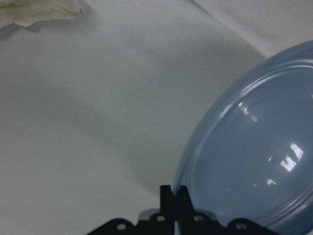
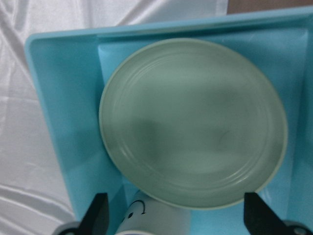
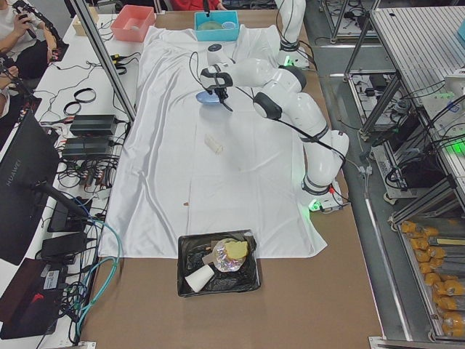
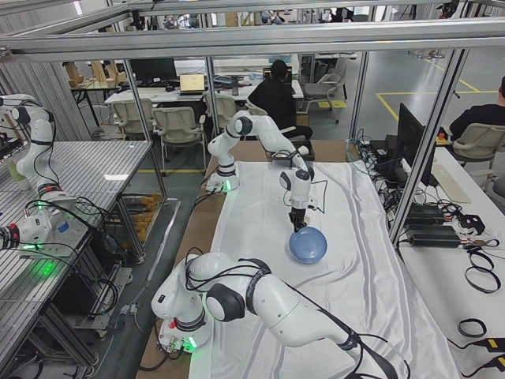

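A blue plate [image 4: 308,246] rests on or just above the white cloth, with my left gripper shut on its rim, as the left wrist view shows. A crumpled pale scrap [image 3: 213,143] lies on the cloth nearer the camera left view's viewer, also at that wrist view's top left. My right gripper stands open over a cyan bin [image 2: 73,122] holding a green plate [image 2: 193,122] and a white cup [image 2: 156,220] with a drawn face.
A black lined tray [image 3: 218,283] holding a white cup, foil and a yellow item sits at the near end. A pink bin [image 3: 132,22] is on the side table. The middle of the cloth [image 3: 218,196] is mostly clear.
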